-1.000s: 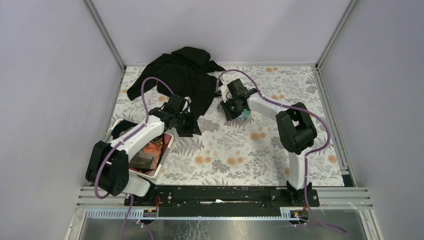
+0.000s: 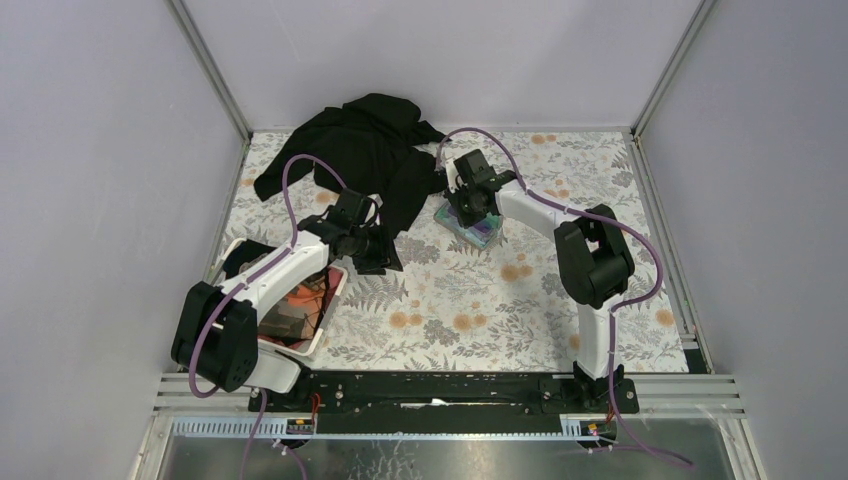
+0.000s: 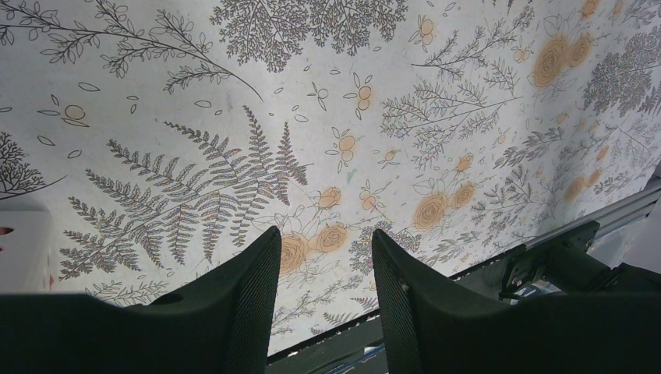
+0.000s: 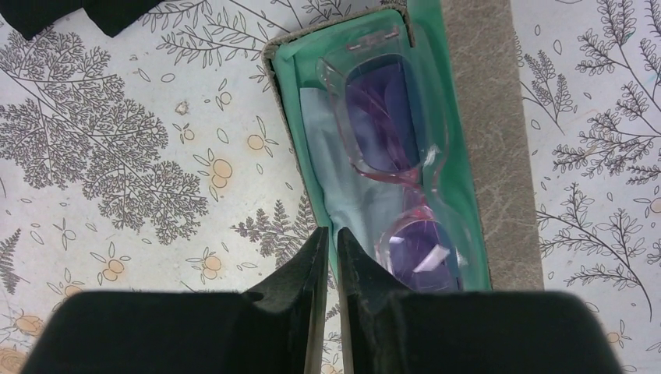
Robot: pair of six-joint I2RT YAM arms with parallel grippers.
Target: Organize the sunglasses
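A small green-lined box (image 4: 299, 117) lies at the upper middle of the table. In the right wrist view, clear pink sunglasses (image 4: 411, 178) lie in it over a pale cloth (image 4: 351, 202), with purple showing through the lenses. My right gripper is over the box's left part, fingertips closed on its thin edge. My left gripper stands part open over bare patterned table, beside the white bin, nothing between its fingers.
A white bin (image 2: 333, 310) with assorted contents sits at the left front. A black cloth (image 2: 355, 150) spreads across the back left. The centre front and right of the table are clear.
My right gripper has shifted slightly up toward the back, uncovering more of the box. The left arm is nearly unchanged.
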